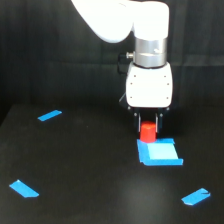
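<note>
A small red block (148, 131) stands upright at the back edge of a white square (162, 151) bordered with blue tape. My gripper (148, 124) points straight down over it, its dark fingers low at either side of the block's upper part. The fingers are hard to make out against the black background, so whether they press on the block cannot be told. The block's lower part appears to rest at the surface.
Strips of blue tape mark the dark table: one at the back left (50, 115), one at the front left (24, 189), one at the front right (196, 197). The rest of the table is bare.
</note>
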